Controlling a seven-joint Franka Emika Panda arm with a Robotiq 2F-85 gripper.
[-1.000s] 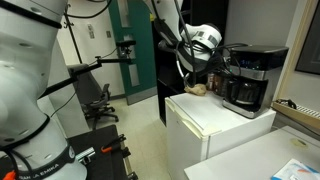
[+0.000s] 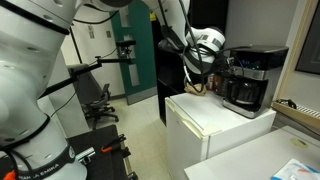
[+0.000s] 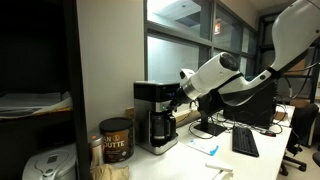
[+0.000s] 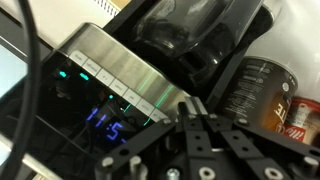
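A black and steel coffee maker [image 2: 252,75] stands on the white cabinet, its glass carafe [image 2: 242,93] in its lower part. From the wrist view, its control panel [image 4: 112,85] shows a row of buttons and a lit blue clock. My gripper is shut with nothing visible between its fingers, its tips close to the panel's edge. In the second exterior view the gripper [image 3: 183,95] is at the front of the machine. Whether the tips touch a button I cannot tell.
A brown canister [image 3: 117,138] and jars stand beside the coffee maker. The white cabinet top [image 2: 205,112] is mostly clear in front. A desk with a keyboard [image 3: 243,142] lies to the other side.
The arm's forward part has shifted slightly right, toward the coffee maker, over the last second. The coffee maker and the things on the cabinet stay where they were.
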